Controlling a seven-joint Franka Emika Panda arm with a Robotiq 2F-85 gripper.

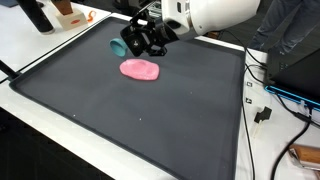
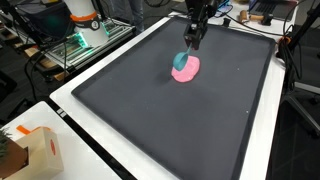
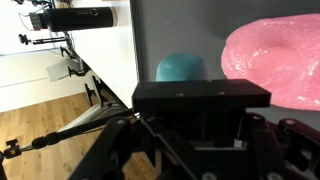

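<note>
A teal object [image 1: 118, 47] with a rounded end is held by my gripper [image 1: 131, 44], which is shut on it. In exterior view 2 the teal object [image 2: 182, 60] hangs down in front of a pink flat piece [image 2: 191, 72], with a narrower part reaching up to the gripper [image 2: 189, 43]. The pink piece [image 1: 139, 69] lies on the dark table, just to the near right of the teal end. From the wrist, the teal end [image 3: 180, 67] shows beyond the dark fingers [image 3: 200, 96], left of the pink piece [image 3: 275, 62]. The grip itself is mostly hidden.
The dark tabletop [image 1: 150, 115] is bare in front of the pink piece, with a pale border [image 1: 75, 136]. An orange and white thing [image 1: 68, 12] stands beyond the far left edge. Cables run along the right side.
</note>
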